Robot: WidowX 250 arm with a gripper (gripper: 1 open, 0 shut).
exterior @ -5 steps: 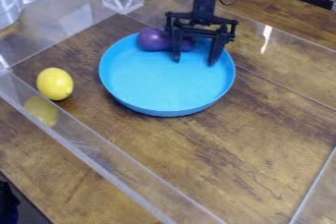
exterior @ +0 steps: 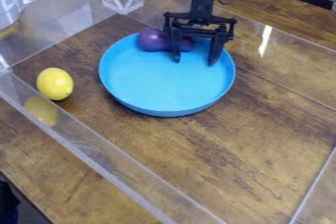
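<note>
My gripper [exterior: 196, 43] is at the back rim of a blue round tray [exterior: 164, 81], its dark fingers open and reaching down over the tray's back part. A purple object [exterior: 153, 39], rounded like an eggplant, lies at the back left of the tray, partly behind the gripper. Whether the fingers touch it I cannot tell. A yellow egg-shaped object [exterior: 55, 84] lies on the wooden table outside the tray, to its left.
Clear plastic walls run along the left side and across the lower left of the wooden table. The table right of and in front of the tray is clear.
My gripper has shifted slightly over the back of the tray. The tray and the yellow object look unmoved.
</note>
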